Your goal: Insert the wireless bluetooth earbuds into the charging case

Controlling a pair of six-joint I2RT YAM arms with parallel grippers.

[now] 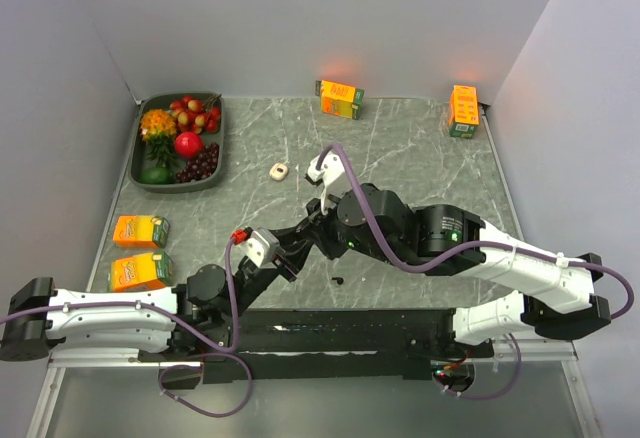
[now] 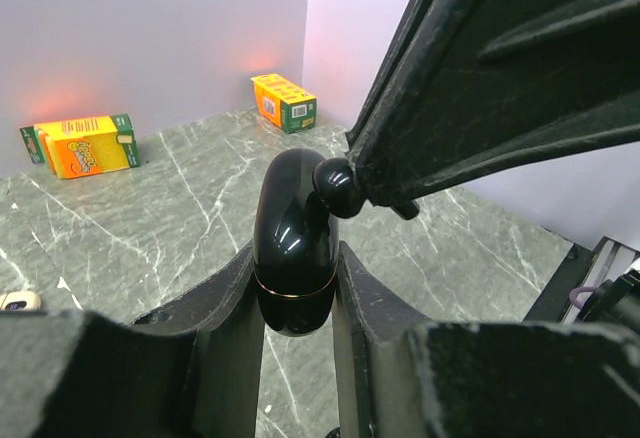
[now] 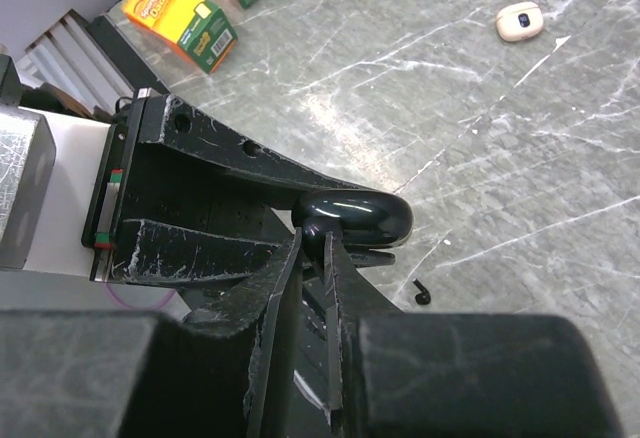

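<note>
In the left wrist view my left gripper is shut on the glossy black charging case [image 2: 295,228], which has a thin gold band. My right gripper meets the case from the side, its fingertips at a small round black piece, likely an earbud [image 2: 338,184], pressed against the case; whether they grip it is unclear. Both grippers meet above the middle of the grey marble table [image 1: 270,128]. Another small black earbud [image 3: 422,294] lies on the table below them, also seen in the top view [image 1: 338,280].
A cream object [image 1: 279,171] lies behind the grippers. A fruit tray [image 1: 180,183] sits back left, two yellow boxes [image 1: 140,271] front left, and more boxes [image 1: 340,99] along the back. The table's middle and right are mostly clear.
</note>
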